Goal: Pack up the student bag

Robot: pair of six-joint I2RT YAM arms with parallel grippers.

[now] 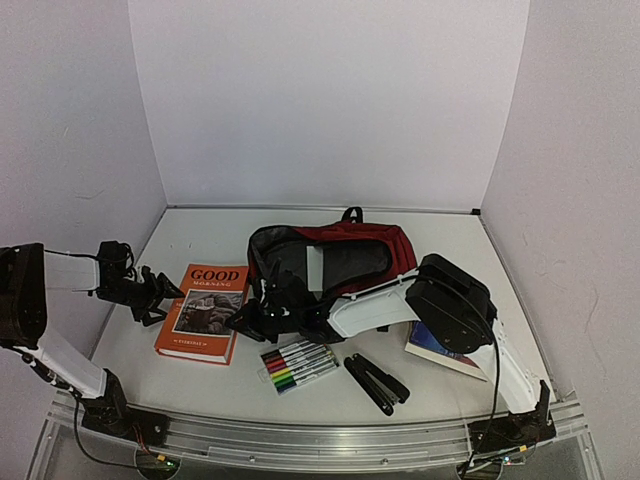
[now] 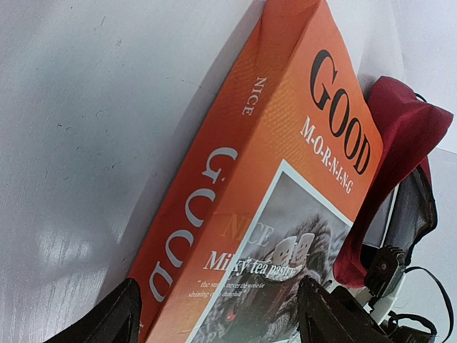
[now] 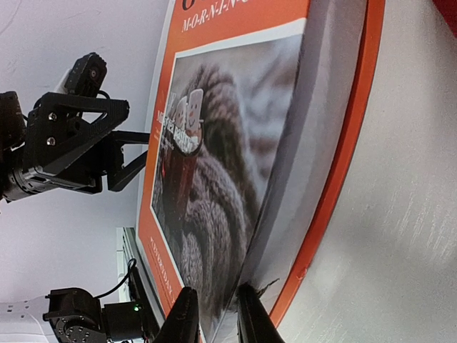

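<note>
An orange book titled "Good Morning" (image 1: 210,312) lies flat at the left of the table. At its left side my left gripper (image 1: 171,300) stands open, its fingers (image 2: 114,314) wide apart in the left wrist view and no grip on the book. Over the book's right edge, my right gripper has its fingers (image 3: 182,318) a little apart; whether they touch the book cannot be told. The red and grey bag (image 1: 400,250) lies behind, partly covered by my right arm. Pens in a clear case (image 1: 300,366), a black stapler-like object (image 1: 376,383) and a blue book (image 1: 440,347) lie in front.
My right arm (image 1: 375,307) reaches across the table, above the blue book and the bag's front. A metal rail (image 1: 320,432) runs along the front edge. Bare table (image 1: 215,230) shows behind the orange book.
</note>
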